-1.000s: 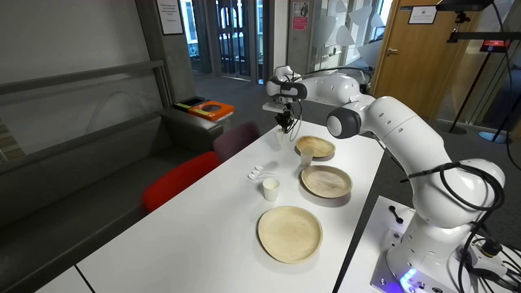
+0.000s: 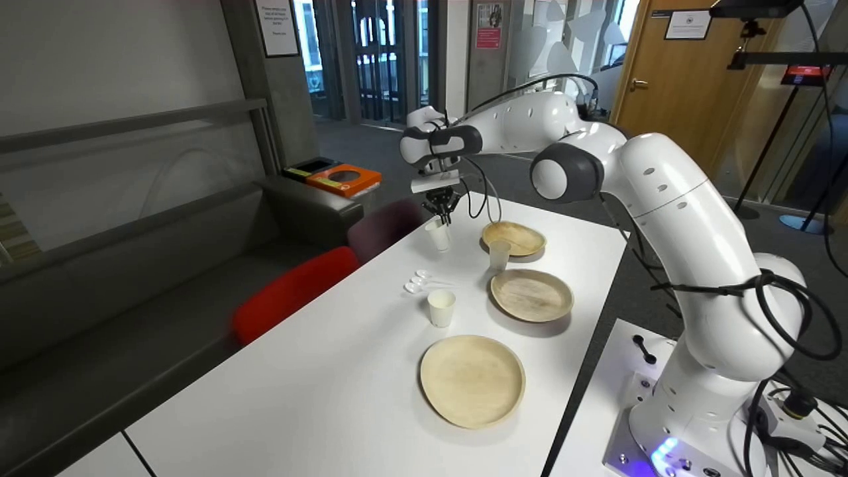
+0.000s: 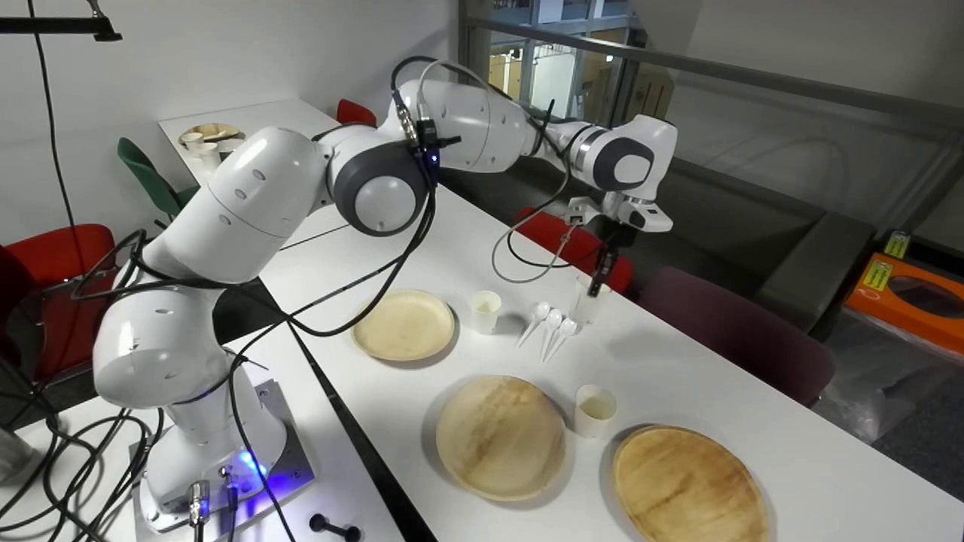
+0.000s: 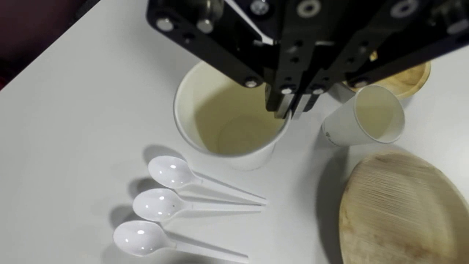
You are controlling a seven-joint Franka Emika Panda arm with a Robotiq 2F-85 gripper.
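Observation:
A white paper cup (image 2: 436, 236) hangs from my gripper (image 2: 445, 220), pinched at its rim. In the wrist view the gripper is shut on the right side of this cup's rim (image 4: 189, 140), and the empty inside faces up. Exterior view 2 shows the same cup (image 3: 585, 306) under the fingers, seemingly just off the table, its shadow lying apart from it. Three white plastic spoons (image 3: 553, 324) lie side by side close by; in the wrist view the nearest spoon (image 4: 169, 171) is just below the cup.
Two more cups stand on the table, one (image 2: 441, 309) by the front plate (image 2: 472, 381), the other (image 2: 499, 254) between the middle plate (image 2: 530, 295) and the far plate (image 2: 514, 237). Chairs (image 2: 295, 291) line the left edge. The table's near left part is bare.
My gripper has come nearer along the table and to the left in exterior view 1, carrying the cup with it. Plates, spoons and the other cups have stayed put.

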